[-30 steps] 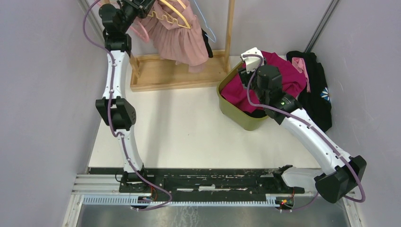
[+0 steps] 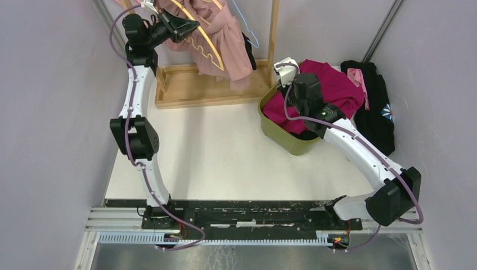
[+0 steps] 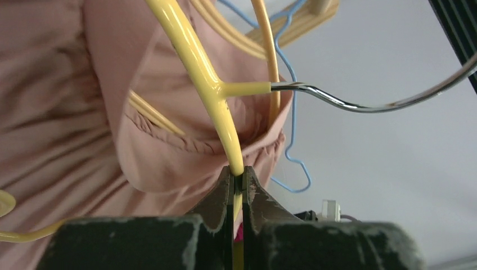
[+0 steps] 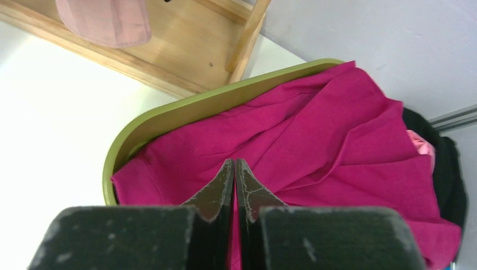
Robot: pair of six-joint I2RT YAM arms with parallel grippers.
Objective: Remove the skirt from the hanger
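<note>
A pink skirt (image 2: 230,53) hangs on the rack at the back; in the left wrist view its gathered fabric fills the left side. A yellow hanger (image 3: 208,79) with a metal hook runs down into my left gripper, which is shut on it high at the back left. My right gripper is over the bin of magenta cloth, its fingertips close together; whether fully shut is hard to tell.
The wooden rack (image 2: 208,101) holds other hangers, including a blue one (image 2: 247,31). The green bin (image 2: 287,140) stands on the right beside dark clothing (image 2: 371,129). The centre table is clear.
My left gripper and the yellow hanger have moved right and down in the top view, the skirt's hem shifting with them. The right arm has swung slightly left.
</note>
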